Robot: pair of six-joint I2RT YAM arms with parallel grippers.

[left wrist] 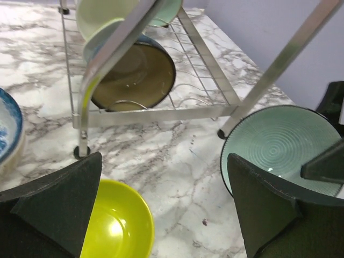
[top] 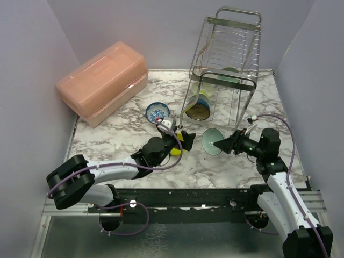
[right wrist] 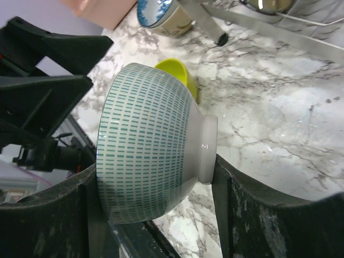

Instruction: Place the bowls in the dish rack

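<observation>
Pale green bowl [top: 212, 141], patterned outside in small green dashes, is tipped on its side in my right gripper, which is shut on it in front of the rack. My left gripper stands open and empty, left of that bowl. Below it a yellow bowl [left wrist: 119, 220] rests on the table, partly hidden by a finger. A blue-and-white bowl [top: 157, 112] sits on the table to the left. The metal dish rack [left wrist: 156, 115] holds a brown-inside bowl [left wrist: 134, 78] on its lower level, with pale green bowls [left wrist: 102, 19] behind.
A closed pink box [top: 105, 80] stands at the back left. One rack foot [left wrist: 81, 152] is close to the yellow bowl. Marble table [top: 113, 140] is otherwise clear at the left and along the front.
</observation>
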